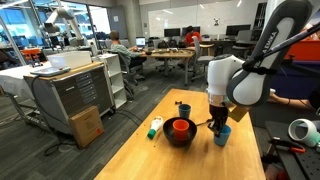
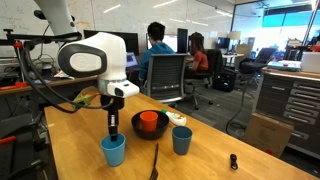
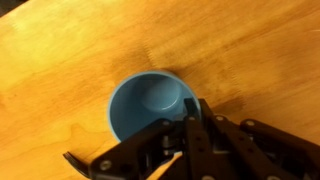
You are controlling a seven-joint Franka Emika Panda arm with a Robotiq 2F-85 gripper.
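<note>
A blue cup [image 2: 114, 149] stands upright on the wooden table, and its open mouth shows in the wrist view. My gripper [image 2: 113, 132] is low at the cup's rim, pointing down. Seen from the wrist, its narrow fingertips [image 3: 191, 108] overlap the right side of the cup [image 3: 150, 106]. They look close together there, but whether they pinch the rim cannot be told. No object hangs from the gripper.
Beside the cup lies a dark utensil [image 2: 153, 162]. A black bowl [image 1: 176, 142] with a red cup [image 1: 181, 127] at it, another blue cup [image 2: 181, 140] and a green-and-white item [image 1: 155, 127] share the table. The table's front left is clear.
</note>
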